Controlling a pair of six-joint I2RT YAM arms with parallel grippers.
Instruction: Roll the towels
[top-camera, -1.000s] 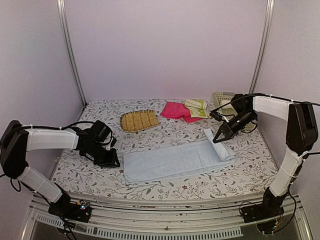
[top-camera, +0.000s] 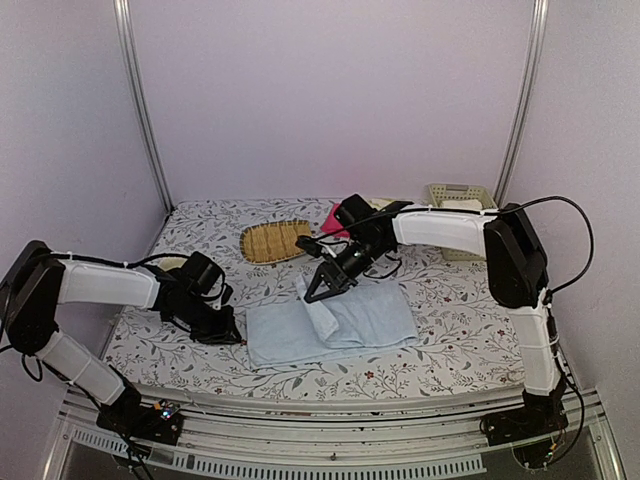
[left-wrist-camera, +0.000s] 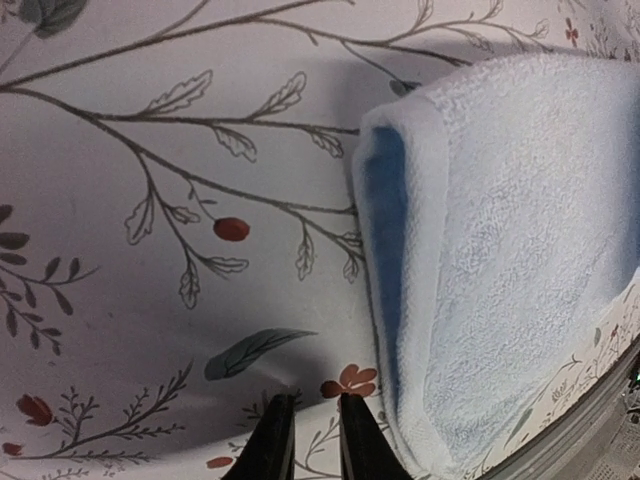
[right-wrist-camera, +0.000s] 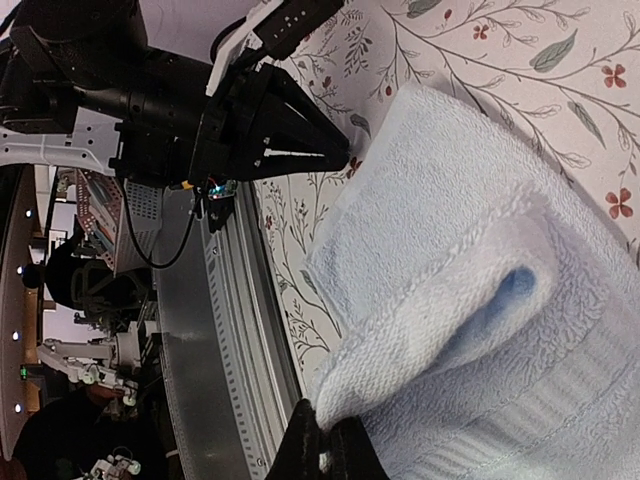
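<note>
A pale blue towel (top-camera: 280, 333) lies lengthwise on the patterned table, its right part lifted and folded back over the middle. My right gripper (top-camera: 318, 291) is shut on the raised edge of that towel, and the right wrist view shows the cloth (right-wrist-camera: 430, 320) running up between its fingers. Just left of the towel's left end, my left gripper (top-camera: 240, 341) hangs low over bare tablecloth. Its two fingers (left-wrist-camera: 275, 440) stand a little apart with nothing between them. The towel's left end (left-wrist-camera: 430, 260) appears as a folded double layer in the left wrist view.
Behind the towel sits a woven tray (top-camera: 268, 243). A pink cloth (top-camera: 331, 222) is partly hidden by my right arm. At the back right stands a cream basket (top-camera: 462, 195). Free table lies to the right of the towel.
My right gripper has travelled left, carrying the towel's right edge over toward the middle and shortening the towel. My left arm has sunk very slightly, staying beside the left end.
</note>
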